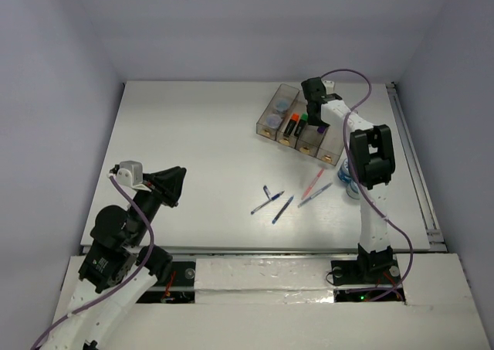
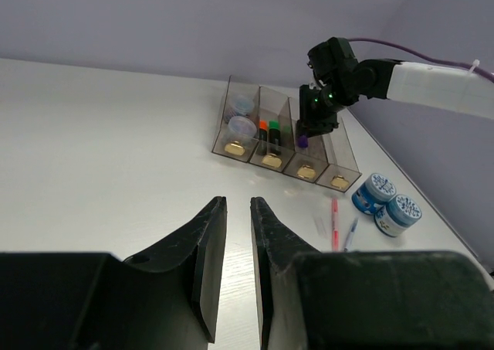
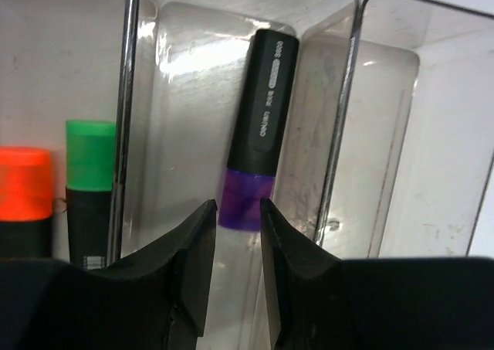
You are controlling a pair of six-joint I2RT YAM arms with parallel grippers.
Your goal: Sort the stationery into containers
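A clear divided box [image 1: 266, 133] stands at the back right. In one of its compartments lies a black marker with a purple cap [image 3: 247, 199]. My right gripper is over this compartment, its fingers partly open with the purple end showing in the gap; whether that end is between the fingers or below them I cannot tell. The neighbouring compartment holds an orange-capped marker [image 3: 25, 184] and a green-capped one [image 3: 90, 157]. At the front left, my left gripper is raised, slightly open and empty. Several pens, including a red one [image 1: 312, 182] and a dark blue one [image 1: 282, 210], lie on the table.
Two blue-labelled jars [image 2: 374, 193] stand at the right, in front of the box. Round tubs [image 2: 241, 127] occupy the leftmost compartment; the rightmost compartment [image 3: 444, 134] looks empty. The table's left is bare.
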